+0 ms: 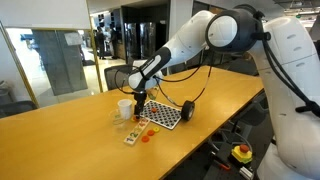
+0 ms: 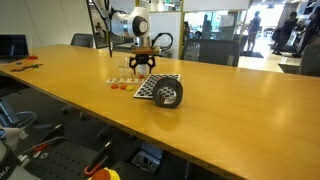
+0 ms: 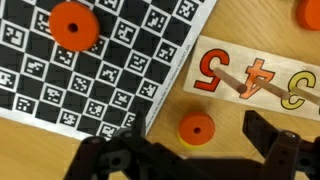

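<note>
In the wrist view my gripper is open, its black fingers set wide apart. Between them, farther off, lies an orange disc (image 3: pixel 197 129) with a yellow edge showing beneath it. Beside it is a wooden board (image 3: pixel 247 80) bearing red and yellow numerals and pegs. A black-and-white marker board (image 3: pixel 128 58) fills the upper left, with another orange disc (image 3: pixel 74 25) on it. From the side, the gripper (image 1: pixel 139 108) hangs over the table near a white mug (image 1: pixel 125 108).
Several small red and orange discs (image 1: pixel 154 130) lie on the wooden table by the numeral board (image 1: pixel 137 132). A black wheel-like object (image 2: pixel 168 92) stands at the marker board's edge (image 2: pixel 150 94). The left of the table (image 1: pixel 60 135) is bare.
</note>
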